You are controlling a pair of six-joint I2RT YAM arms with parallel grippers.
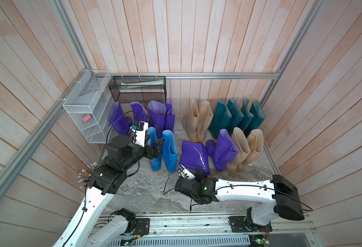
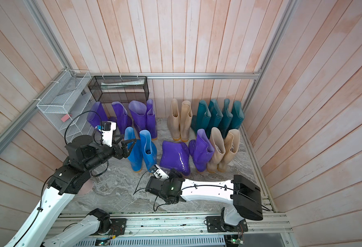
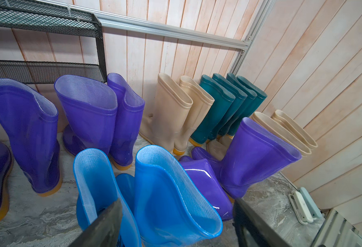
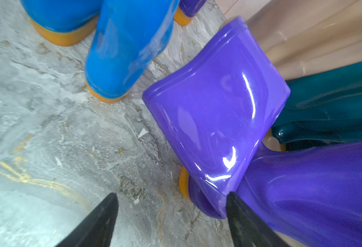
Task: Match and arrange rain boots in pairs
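A purple boot lies over or leans strongly, its glossy shaft toward the back; its exact tilt is unclear. Its apparent mate stands upright just right of it. My right gripper is low in front of the tilted boot; in the right wrist view that gripper is open over bare floor, one fingertip near the boot's foot end. At the upright blue pair, left boot and right boot, nothing is gripped: my left gripper stands part open close by them.
Along the back wall stand purple boots, a beige pair and several teal boots. Another beige pair is at right front. Wire shelves hang at left. The front floor is mostly bare.
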